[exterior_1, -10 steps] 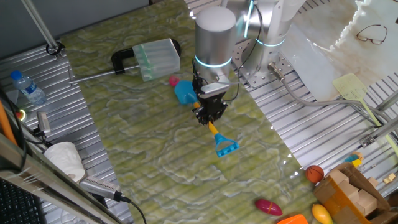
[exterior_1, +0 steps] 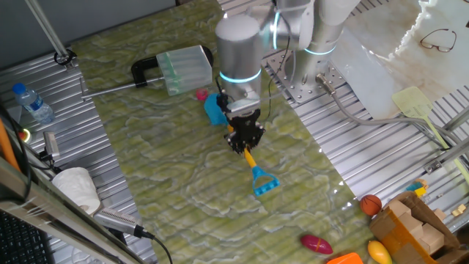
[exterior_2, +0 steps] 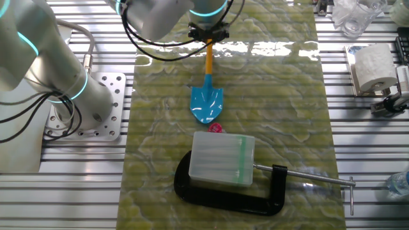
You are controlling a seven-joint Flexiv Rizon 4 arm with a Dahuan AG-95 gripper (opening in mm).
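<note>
A toy shovel with a blue blade [exterior_2: 206, 104], a yellow shaft [exterior_2: 209, 61] and a blue grip end [exterior_1: 265, 182] is held at about the middle of its shaft by my black gripper [exterior_1: 245, 139]. The fingers are shut around the shaft, though the fingertips are hard to make out one by one. In exterior view 1 the blade shows beyond the gripper and the grip end lies on the near side. Exterior view 2 hides the grip end behind the arm. How high the shovel hangs over the green mat [exterior_1: 168, 198] cannot be told.
Close to the blade tip lies a small pink-red item [exterior_2: 215, 128]. Behind it are a black clamp [exterior_2: 230, 197] and a translucent box [exterior_2: 220, 158]. A pinkish-red oval toy [exterior_1: 316, 243], basketball [exterior_1: 371, 204] and cardboard box [exterior_1: 410, 231] sit at the lower right. The mat's lower left part is clear.
My gripper and the shovel have shifted together, slightly left and down in exterior view 1. The shovel's grip end has swung a little lower. Other objects have stayed put.
</note>
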